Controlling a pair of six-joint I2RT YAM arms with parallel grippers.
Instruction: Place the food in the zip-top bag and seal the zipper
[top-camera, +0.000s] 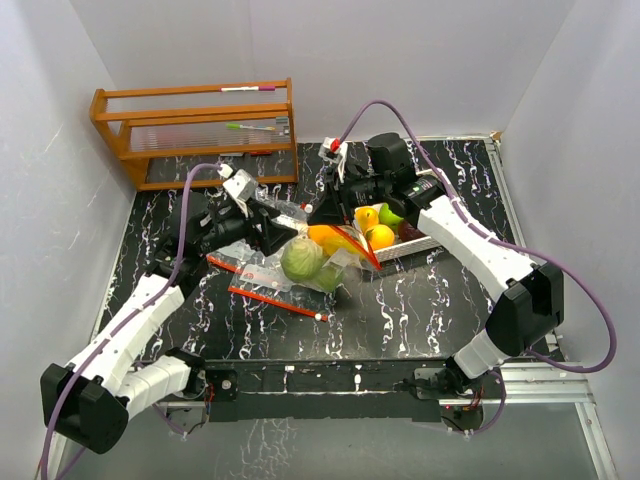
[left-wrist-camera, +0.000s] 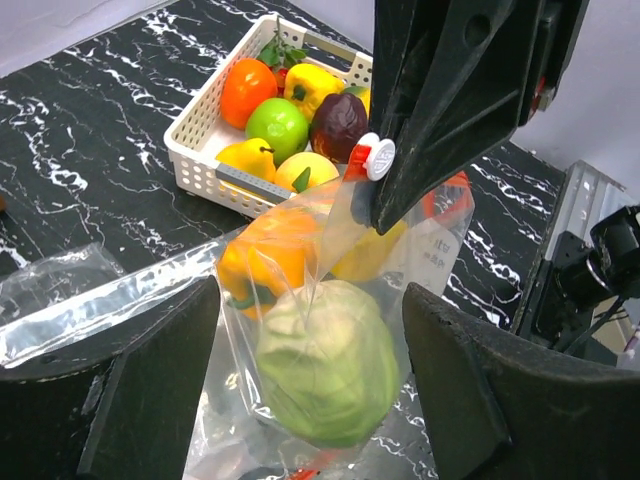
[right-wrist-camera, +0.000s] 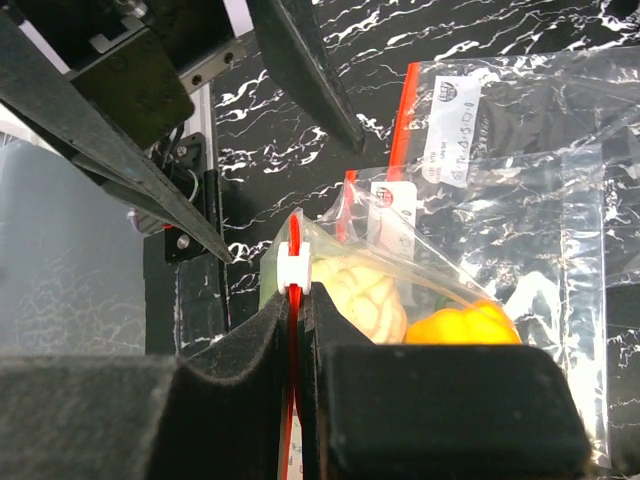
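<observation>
A clear zip bag with red zipper holds cabbage (left-wrist-camera: 325, 365) and yellow-orange peppers (left-wrist-camera: 260, 260). My right gripper (top-camera: 318, 210) is shut on the bag's top edge at the zipper, whose white slider (right-wrist-camera: 294, 268) sits just beyond the fingertips in the right wrist view. My left gripper is part open beside the bag, its fingers either side of it in its own view, facing the right gripper from the left.
A white basket of produce stands behind the bag at the right. More flat bags (right-wrist-camera: 520, 110) lie on the dark table. A wooden rack (top-camera: 200, 115) stands at the back left.
</observation>
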